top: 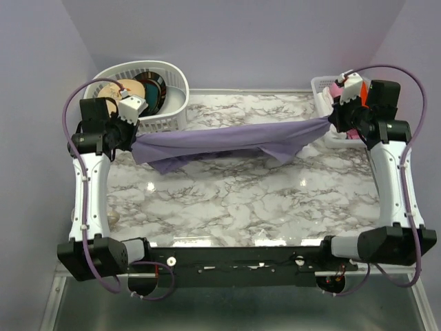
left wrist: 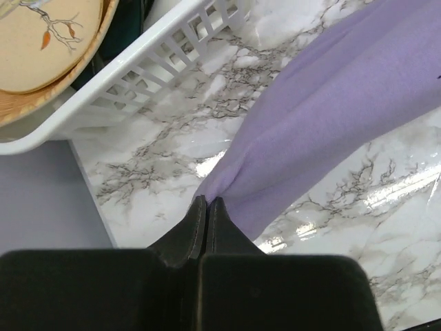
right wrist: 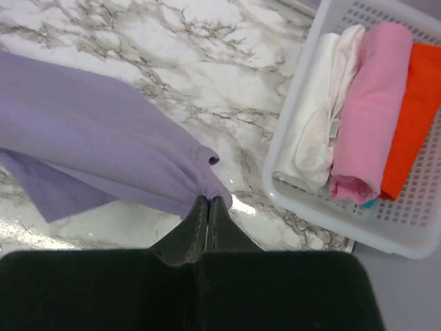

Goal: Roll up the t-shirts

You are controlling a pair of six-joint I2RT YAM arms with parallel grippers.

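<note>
A purple t-shirt (top: 227,140) is stretched between my two grippers above the marble table, seen as a narrow band in the top view. My left gripper (top: 132,141) is shut on its left end; in the left wrist view the cloth (left wrist: 310,131) gathers at the fingertips. At the other end my right gripper (top: 333,124) is shut on a corner, and the fabric (right wrist: 124,138) bunches there in the right wrist view. Loose folds hang below the band, and part of the underside is hidden.
A white basket (top: 180,110) with round plates stands at the back left, close to my left gripper. The white bin (top: 318,88) at the back right holds rolled clothes, including a pink roll (right wrist: 375,103) and an orange one (right wrist: 417,103). The marble table's front (top: 227,214) is clear.
</note>
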